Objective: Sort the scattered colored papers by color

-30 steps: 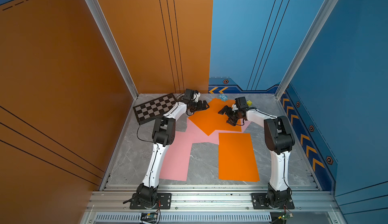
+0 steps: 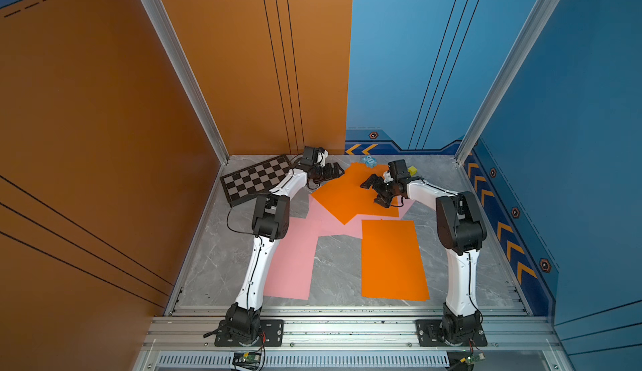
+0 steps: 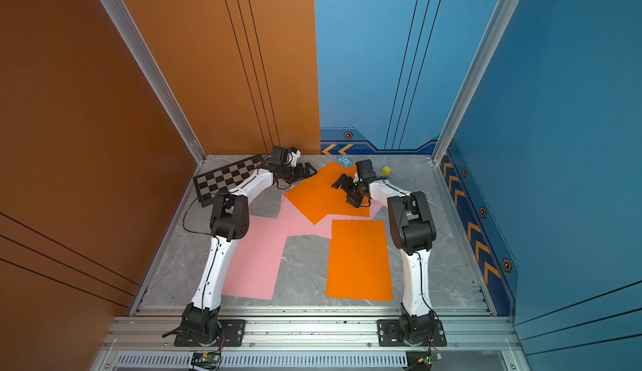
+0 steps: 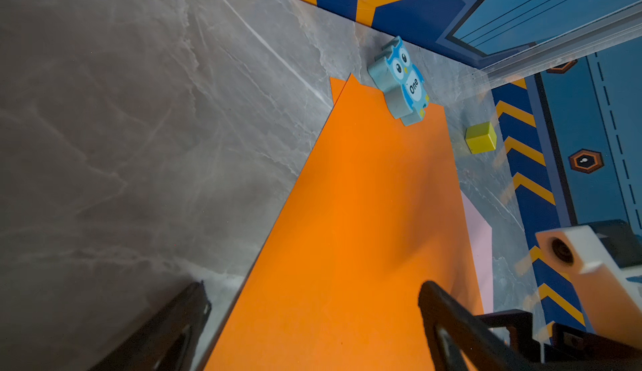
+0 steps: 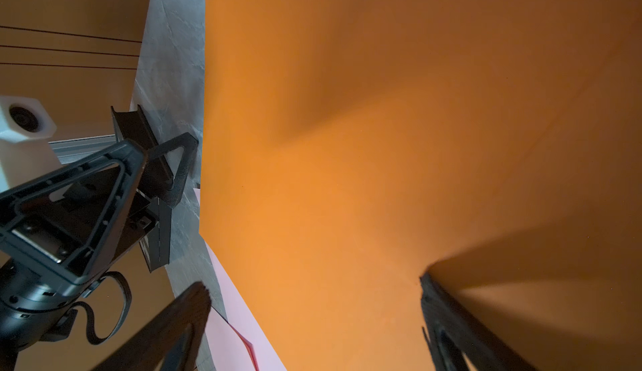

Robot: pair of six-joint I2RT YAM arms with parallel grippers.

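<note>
Orange sheets (image 2: 341, 197) lie overlapping at the back centre, over pink sheets (image 2: 334, 227). A lone orange sheet (image 3: 358, 260) lies front right, a pink sheet (image 3: 254, 257) front left. My left gripper (image 2: 333, 170) is open at the back-left edge of the orange pile; in the left wrist view its fingers straddle that edge, one over bare table. My right gripper (image 2: 374, 191) is open low over the orange pile, with flat orange paper below only one of its fingers in the right wrist view.
A checkerboard (image 2: 247, 180) lies back left. A blue owl block (image 4: 398, 83) touches the back of the orange pile, with a yellow cube (image 4: 480, 136) to its right. Bare marble table runs along both sides and between the two front sheets.
Both grippers have shifted very slightly in the top left view; the papers look unchanged.
</note>
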